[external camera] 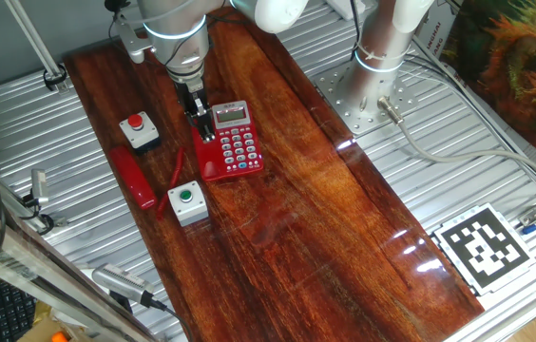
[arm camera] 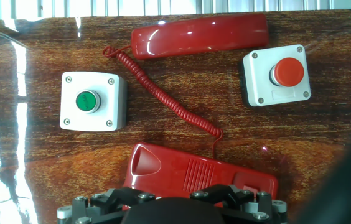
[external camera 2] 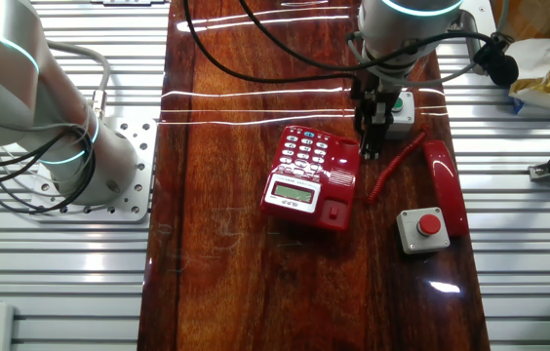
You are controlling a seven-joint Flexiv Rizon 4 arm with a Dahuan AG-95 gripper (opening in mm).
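Observation:
A red desk telephone (external camera: 239,152) with a keypad and small display lies on the wooden table. Its red handset (arm camera: 200,36) is off the base, lying near the table edge, and a coiled red cord (arm camera: 169,99) runs between them. My gripper (external camera: 203,131) points down over the cradle side of the phone base; in exterior view 2 the gripper (external camera 2: 370,141) shows just beside that side. Its fingertips are small and dark there, and hidden in the wrist view, so how far they stand apart is unclear. Nothing is visibly held.
A white box with a green button (arm camera: 88,101) and another with a red button (arm camera: 287,72) stand on either side of the cord. The robot's base (external camera: 368,95) is beyond the table's opposite edge. Bare wooden table (external camera: 325,247) extends past the phone. A checkered marker board (external camera: 483,249) lies off the table.

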